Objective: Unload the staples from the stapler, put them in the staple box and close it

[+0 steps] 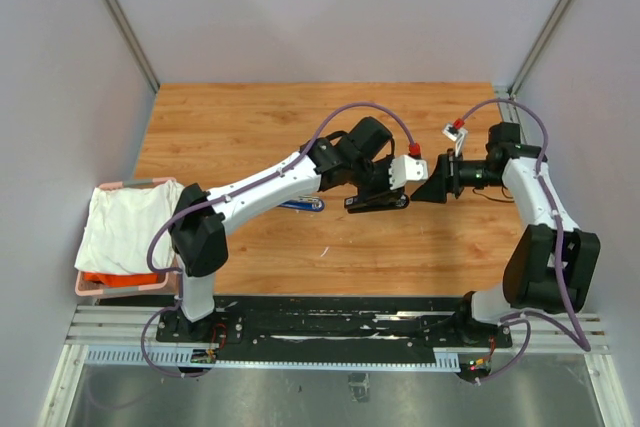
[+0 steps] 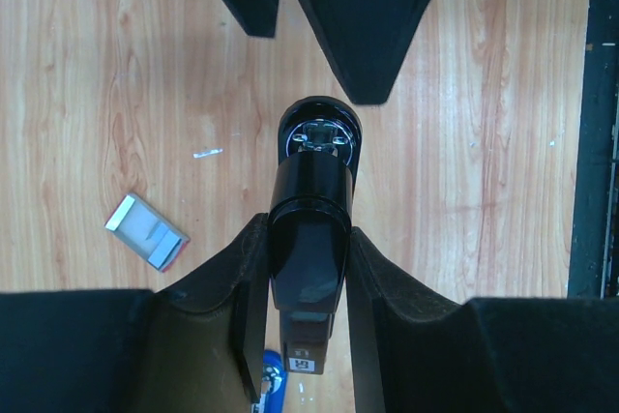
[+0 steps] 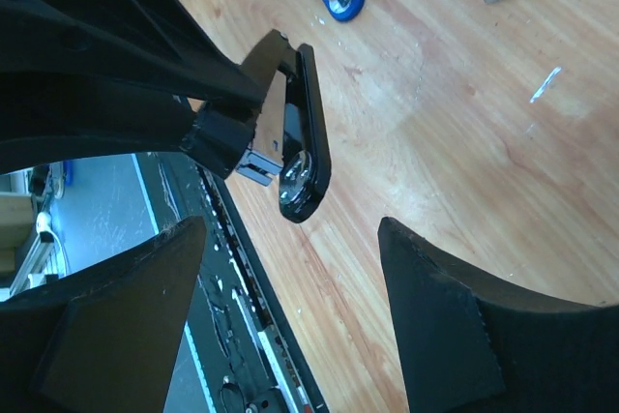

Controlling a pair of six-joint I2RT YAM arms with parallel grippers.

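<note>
The black stapler (image 1: 376,203) is in my left gripper, whose fingers are shut on its sides; it appears raised above the table. In the right wrist view the stapler's (image 3: 315,132) base and upper part stand apart, with a metal part between them. My right gripper is open, nothing between its fingers, and faces the stapler's near end. In the left wrist view the right gripper's dark fingers (image 2: 372,55) hang close beyond that end. Whether staples lie inside the stapler cannot be made out.
A blue stapler (image 2: 275,382) lies on the table, partly hidden under the left arm. A small grey and white box (image 2: 147,231) and a thin silvery strip (image 2: 207,153) lie nearby. A pink basket (image 1: 168,284) with white cloth stands far left. The table's back is clear.
</note>
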